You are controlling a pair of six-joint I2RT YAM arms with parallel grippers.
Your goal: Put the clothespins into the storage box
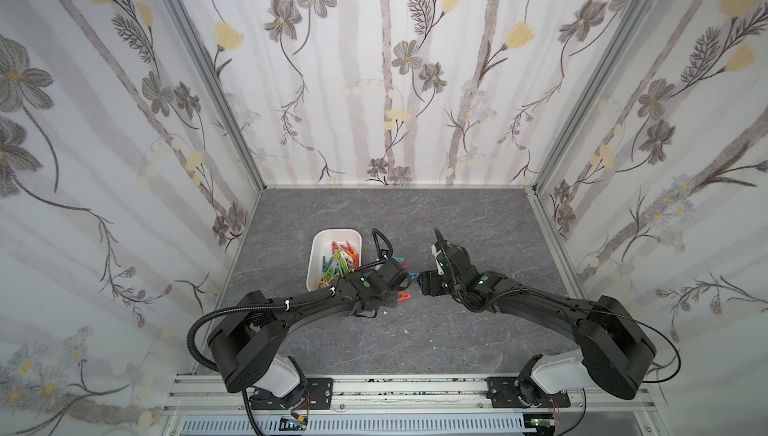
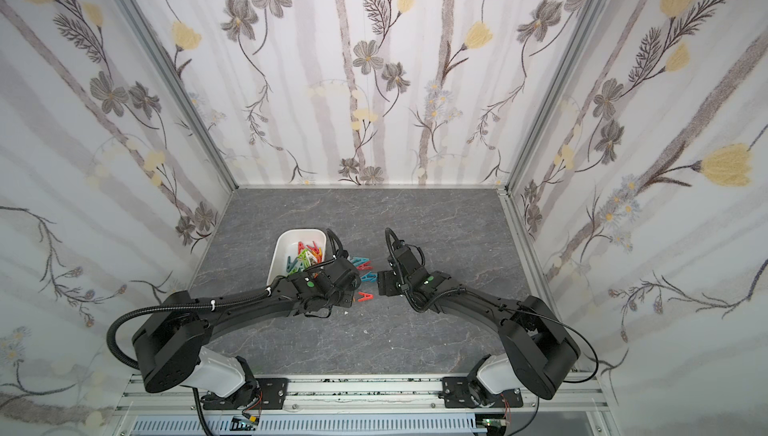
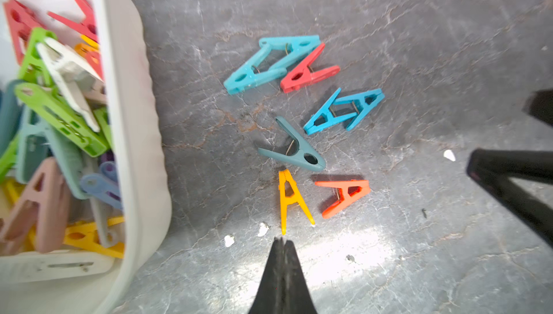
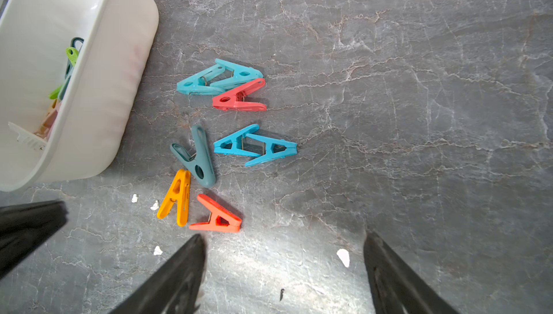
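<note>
Inside the white storage box (image 3: 138,141) lies a pile of mixed clothespins. On the table beside it are an orange-yellow clothespin (image 3: 290,201), a red-orange one (image 3: 344,195), a grey-teal one (image 3: 299,149), a red one (image 3: 305,73) next to light teal ones (image 3: 270,63), and blue ones (image 3: 345,109). My left gripper is shut, nothing showing between its fingers, its tips close to the orange-yellow clothespin in the left wrist view. Further right, my right gripper stands part open and empty, with the red-orange clothespin (image 4: 220,216) left of its fingers.
In the right wrist view a dark finger of the left gripper juts in near the box (image 4: 109,95). The two grippers stand close together. Bare grey table (image 4: 414,100) stretches to the right and back; small white specks dot it.
</note>
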